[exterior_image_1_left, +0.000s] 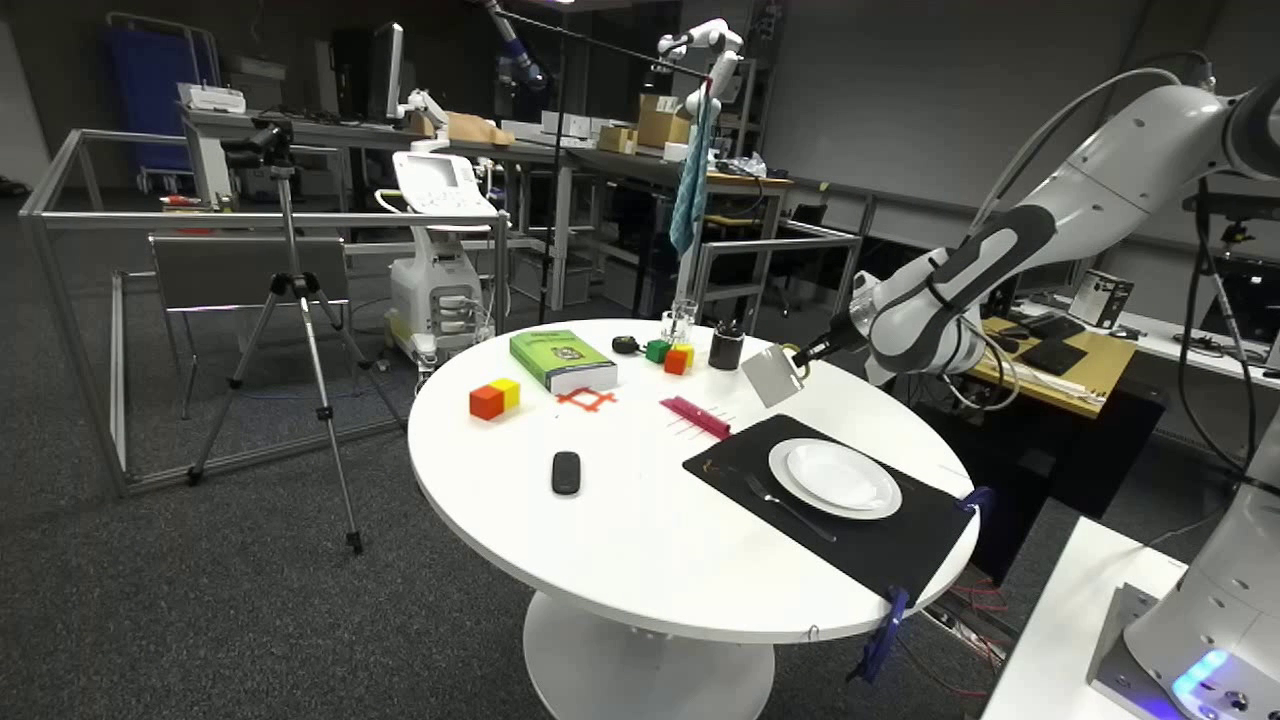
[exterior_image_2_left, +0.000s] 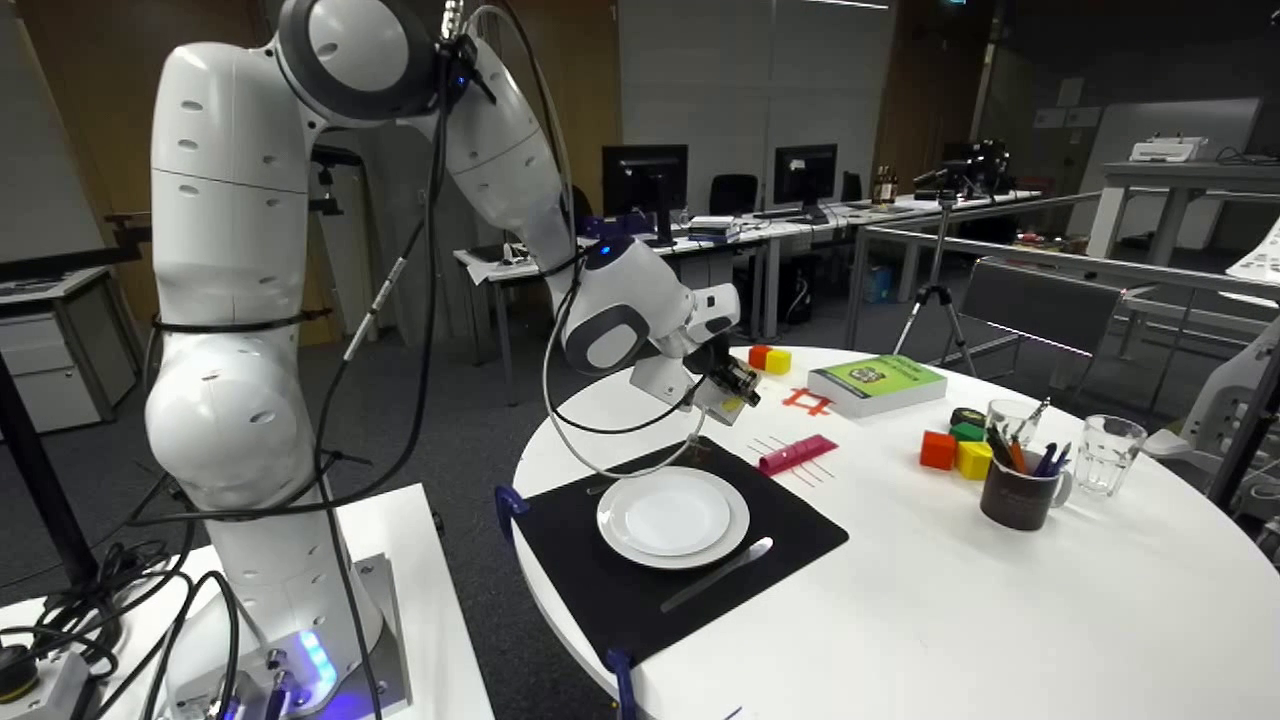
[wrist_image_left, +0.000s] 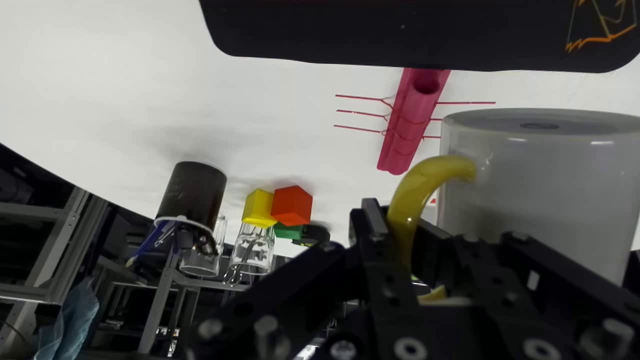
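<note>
A pale grey mug (wrist_image_left: 540, 192) with a yellow handle (wrist_image_left: 414, 192) hangs in the air over the round white table (exterior_image_1_left: 624, 516). My gripper is shut on that handle, its dark fingers crossing it in the wrist view. Exterior view 1 has the mug (exterior_image_1_left: 771, 376) tilted beside the gripper (exterior_image_1_left: 806, 355), above the table near the far corner of the black placemat (exterior_image_1_left: 734, 454). Its base shows in the wrist view; the opening is hidden. In exterior view 2 the gripper (exterior_image_2_left: 737, 382) mostly covers the mug.
Stacked white plates (exterior_image_2_left: 672, 516) lie on the placemat between a fork (exterior_image_1_left: 786, 504) and a knife (exterior_image_2_left: 717, 574). Around them are a magenta holder (exterior_image_1_left: 696, 418), a green book (exterior_image_1_left: 561, 360), coloured cubes (exterior_image_2_left: 938, 450), a dark pen mug (exterior_image_2_left: 1020, 494) and glasses (exterior_image_2_left: 1106, 456). The table's left front is mostly clear.
</note>
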